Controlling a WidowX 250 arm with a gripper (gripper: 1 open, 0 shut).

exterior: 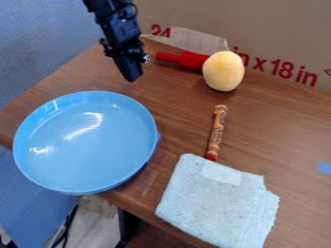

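Note:
My dark blue gripper (132,66) is at the top left, over the table behind the blue plate (84,139), apart from it and left of a red cylinder (181,59). Whether its fingers are open or shut is unclear at this size. The plate lies flat at the table's left front.
An egg-shaped yellow object (224,72) stands at the back, before a cardboard box (278,34). An orange wrapped stick (216,134) lies right of the plate, above a folded light cloth (218,208). The table's right side (291,131) is mostly clear.

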